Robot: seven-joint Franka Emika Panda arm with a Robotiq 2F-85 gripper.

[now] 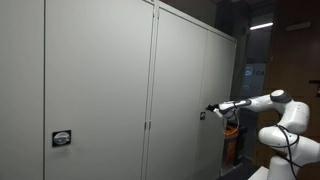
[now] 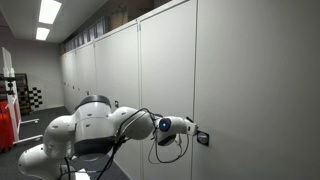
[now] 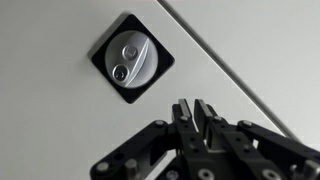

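A square black lock plate with a round silver inset handle [image 3: 131, 58] sits on a light grey cabinet door [image 3: 60, 120], upper left in the wrist view. The gripper is just below and right of that handle, apart from it. Its two dark fingers stand close together with a narrow gap and nothing between them. In exterior view 1 the gripper [image 1: 211, 107] is beside the far-right handle [image 1: 202, 115]. Exterior view 2 shows the gripper [image 2: 191, 126] up against the cabinet front, close to the handle [image 2: 203, 137].
A door seam [image 3: 215, 58] runs diagonally past the handle in the wrist view. Another handle [image 1: 61, 138] is on the left door in exterior view 1. An orange object [image 1: 231, 129] stands below the arm. Boxes [image 2: 118, 18] line the cabinet top.
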